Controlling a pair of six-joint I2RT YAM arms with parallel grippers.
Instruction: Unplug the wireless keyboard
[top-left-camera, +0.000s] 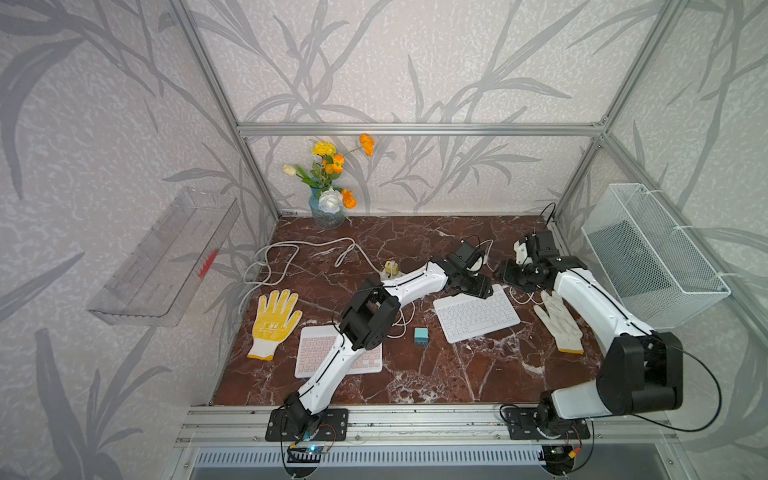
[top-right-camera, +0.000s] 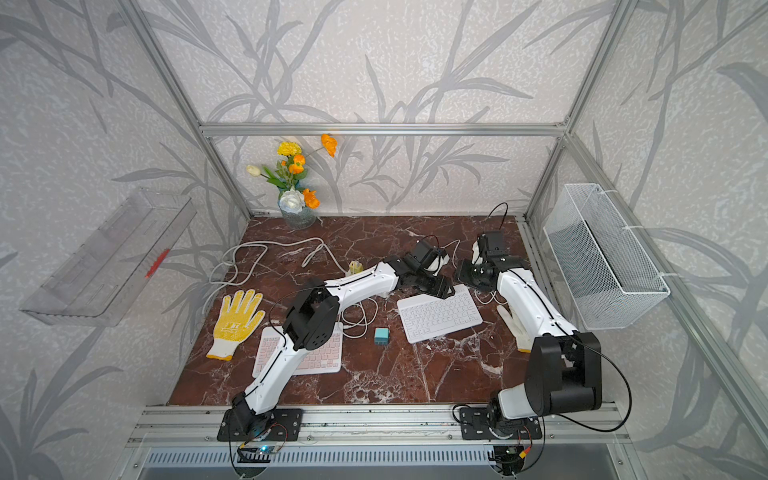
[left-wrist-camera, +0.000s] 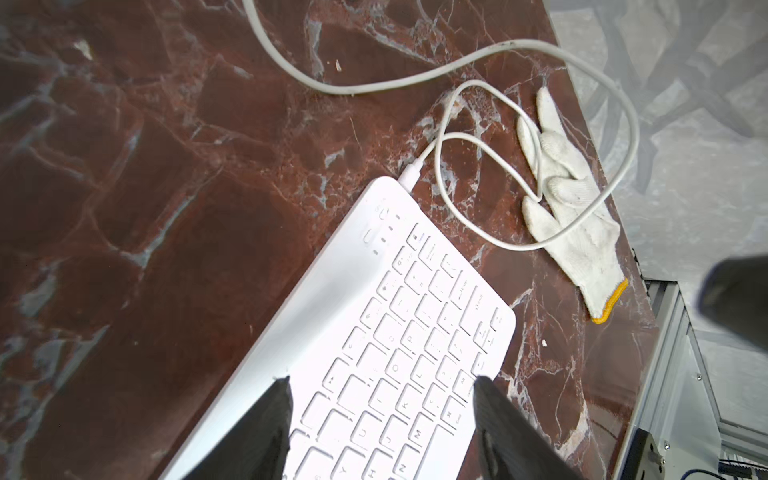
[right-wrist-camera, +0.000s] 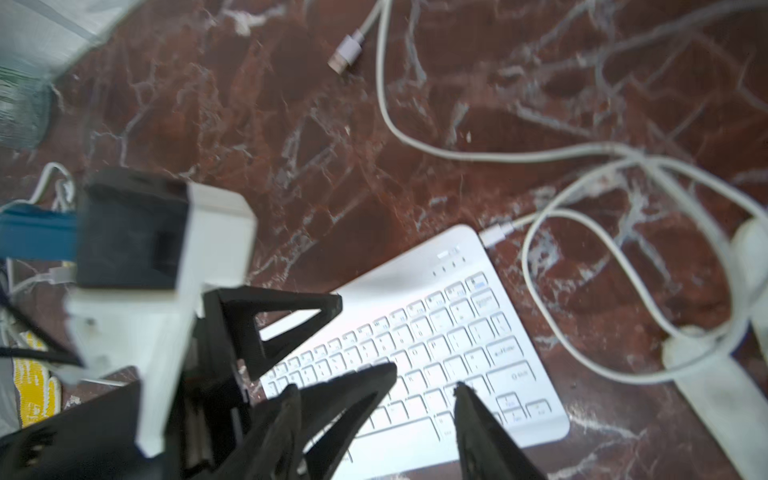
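Note:
The white keyboard (top-left-camera: 477, 316) lies on the right half of the table, a white cable plug (left-wrist-camera: 410, 174) in its upper right corner, the cable looping off to the right. My left gripper is open above the keyboard's back half, nothing between its fingers. My right gripper stands open, a little right of the left one and above the keyboard's right end; the left gripper shows close beside it in the right wrist view. A loose USB end (right-wrist-camera: 342, 56) lies farther back.
A pink keyboard (top-left-camera: 316, 352), yellow glove (top-left-camera: 273, 320), teal box (top-left-camera: 421, 336), white glove (top-left-camera: 560, 324), flower vase (top-left-camera: 326, 209) and more cables lie around. Baskets (top-left-camera: 656, 256) hang at both sides. The table's front middle is fairly clear.

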